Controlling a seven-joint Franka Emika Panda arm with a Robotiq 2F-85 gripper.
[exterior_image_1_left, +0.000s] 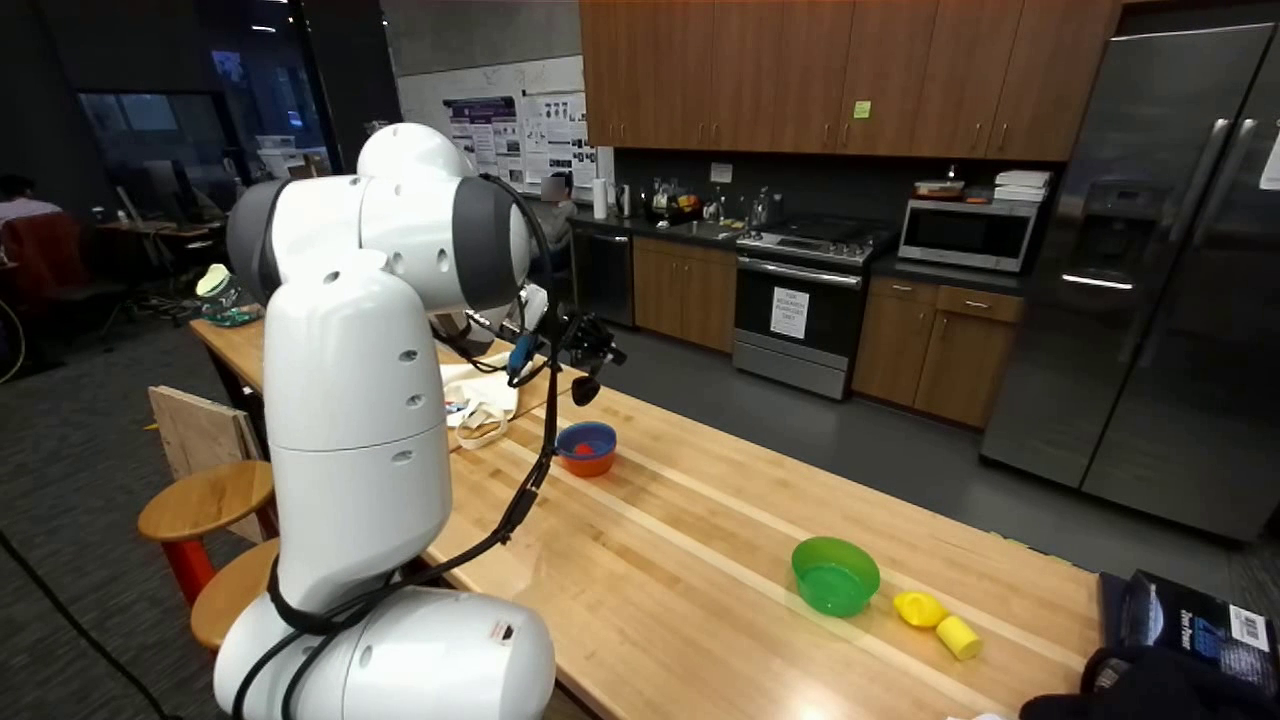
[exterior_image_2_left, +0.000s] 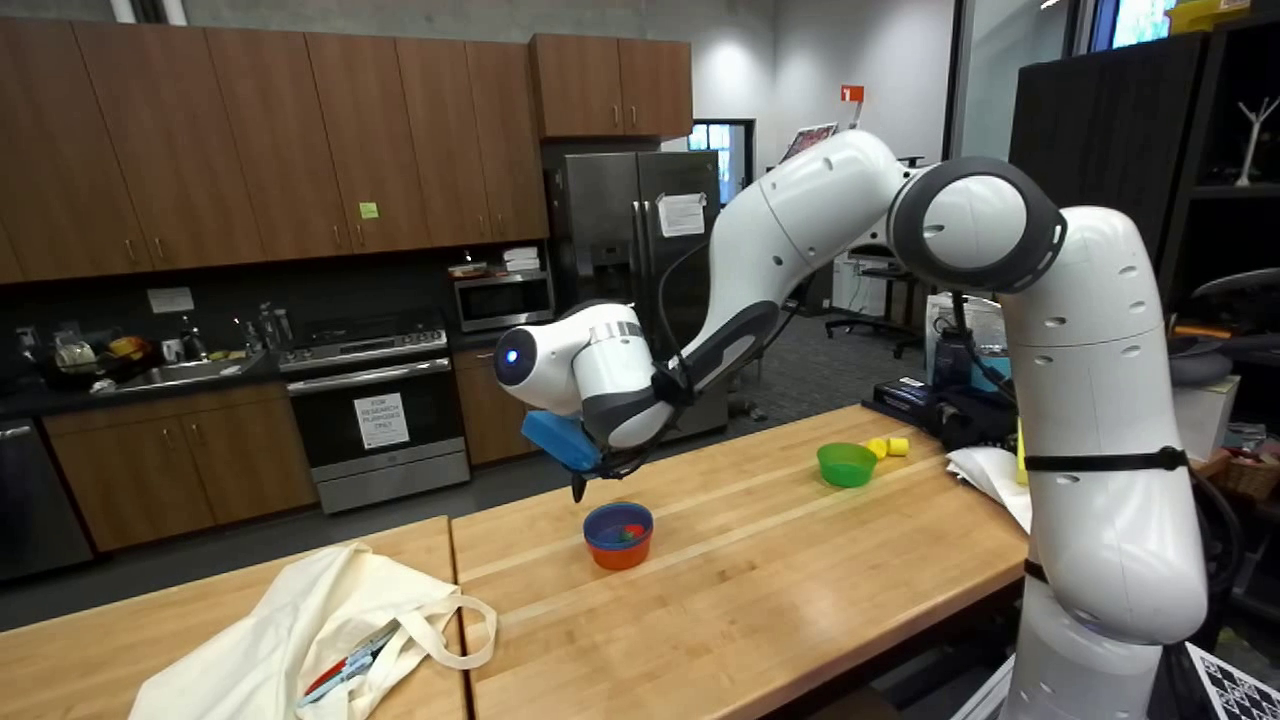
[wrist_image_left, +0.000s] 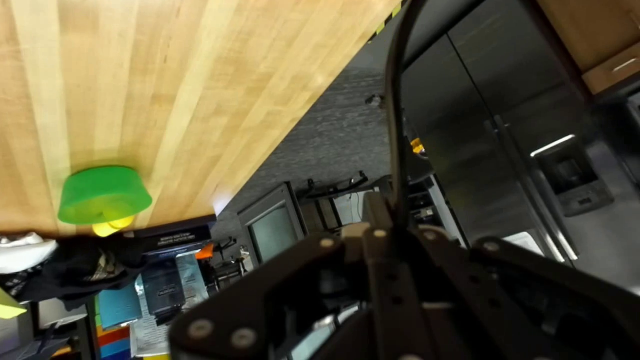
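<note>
My gripper is shut in the wrist view, with the thin handle of a dark spoon-like utensil held between its fingers. In exterior view 2 it hangs in the air above the table, over the far side of a blue bowl (exterior_image_2_left: 606, 524) stacked with an orange-red bowl (exterior_image_2_left: 620, 557). A small red item (exterior_image_2_left: 632, 530) lies inside the blue bowl. Farther along the table stands a green bowl (exterior_image_1_left: 836, 577). Beside it lie a yellow rounded item (exterior_image_1_left: 919, 608) and a yellow cylinder (exterior_image_1_left: 959, 637). The stacked bowls do not show in the wrist view.
A cream cloth bag (exterior_image_2_left: 288, 636) with tools poking out lies on the adjoining table end. Black boxes and dark cloth crowd the far end, near a dark box (exterior_image_1_left: 1206, 630). Between the stacked bowls and the green bowl, the wooden table (exterior_image_1_left: 696, 540) is clear.
</note>
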